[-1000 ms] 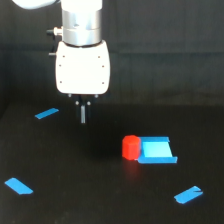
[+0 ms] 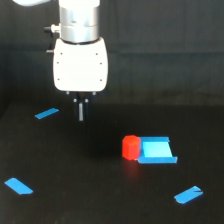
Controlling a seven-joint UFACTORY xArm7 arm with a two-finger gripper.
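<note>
My gripper (image 2: 82, 112) hangs over the left half of the dark table, its slim fingers pointing down and close together. Too little detail shows to tell how the fingers stand, and I see no object between them. A red block (image 2: 131, 148) sits right of centre, well to the right of the gripper and lower in the view. Directly to the block's right is a pale square framed in blue tape (image 2: 157, 160); the block stands at its left edge.
Blue tape strips lie at the upper left (image 2: 47, 113), lower left (image 2: 18, 186) and lower right (image 2: 188, 195). Between them the black table top is bare. A dark backdrop rises behind.
The gripper and arm have shifted very slightly to the left. The red block and the taped square stay where they were.
</note>
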